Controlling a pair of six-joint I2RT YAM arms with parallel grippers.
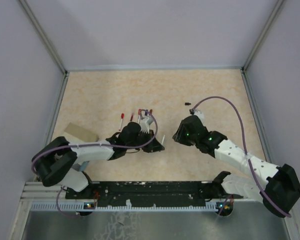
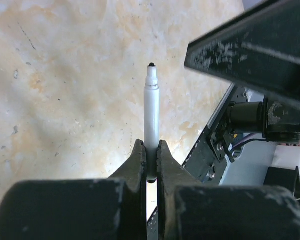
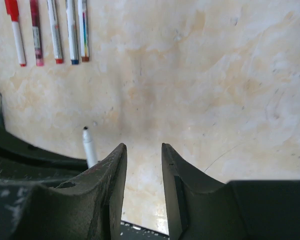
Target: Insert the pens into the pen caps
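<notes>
A white pen (image 2: 151, 115) stands out from my left gripper, which is shut on it; its dark tip points away from the fingers. The same pen (image 3: 89, 147) shows at the lower left of the right wrist view. My right gripper is open, empty between its fingers, a short way right of the left one in the top view. Several pens, among them a red-capped one (image 3: 18, 40), a pink one (image 3: 37, 40) and a blue-ended one (image 3: 71, 35), lie in a row on the table behind the left gripper.
A beige box (image 1: 79, 132) sits at the left of the table, partly behind the left arm. A small dark object (image 1: 188, 104) lies at the back right. The back and right of the table are mostly clear.
</notes>
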